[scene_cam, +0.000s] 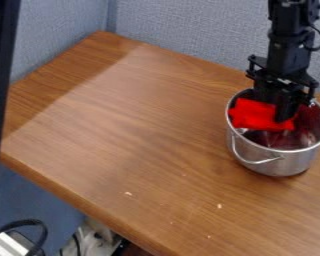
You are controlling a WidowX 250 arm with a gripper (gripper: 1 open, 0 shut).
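A metal pot (276, 158) with a wire handle stands at the right side of the wooden table. Inside its upper part is a red object (256, 114), with my black gripper (276, 102) reaching down into the pot from above. The fingers are shut on the red object, though their tips are largely hidden by it and the rim.
Apart from the pot, the table (123, 130) is bare but for a few small white specks, with free room on the left and middle. Grey padded walls (176, 25) rise behind. Cables lie below the near left edge.
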